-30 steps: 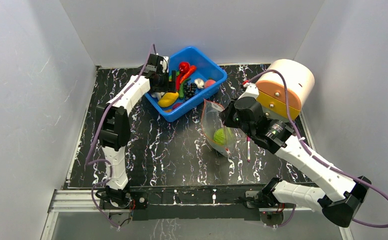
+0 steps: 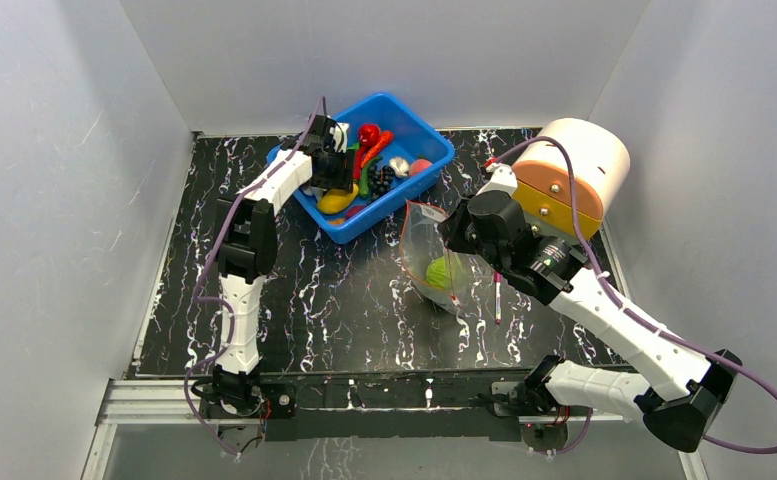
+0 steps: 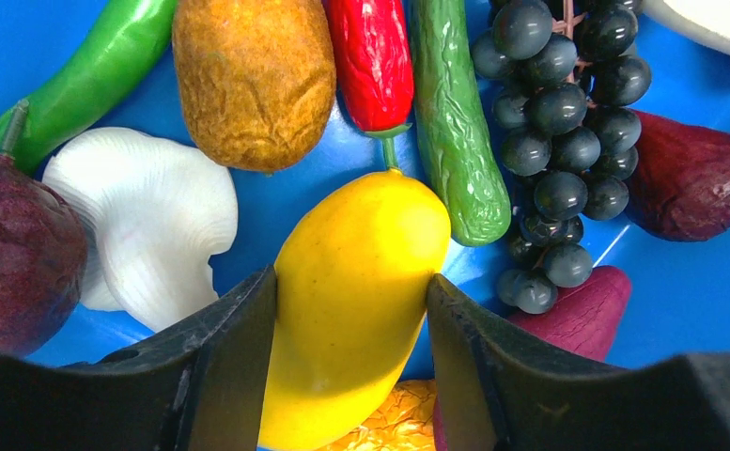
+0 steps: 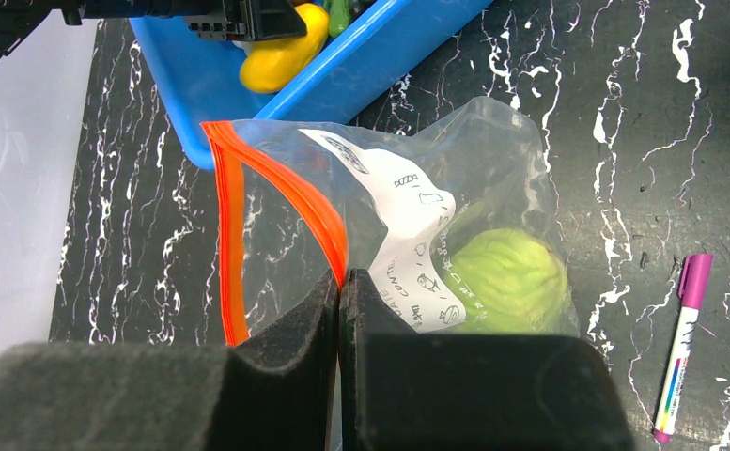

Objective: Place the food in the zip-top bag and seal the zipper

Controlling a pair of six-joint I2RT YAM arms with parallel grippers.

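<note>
My left gripper is down in the blue bin [image 2: 416, 120], its fingers either side of a yellow mango [image 3: 347, 348], touching or nearly touching it; its grip is unclear. Around it lie grapes [image 3: 563, 122], a cucumber [image 3: 455, 113], a red chili [image 3: 370, 56], a potato [image 3: 253, 75] and other foods. My right gripper is shut on the orange-zippered edge of the clear bag [image 4: 389, 216], which stands with its top partly open and a pale green food [image 4: 502, 277] inside.
A pink-capped marker [image 4: 682, 348] lies right of the bag. A cream and yellow rounded object [image 2: 574, 165] stands at the back right. The front left of the dark marble surface is clear.
The left arm has moved slightly right and down onto the mango in the bin. The right arm and bag are nearly unchanged.
</note>
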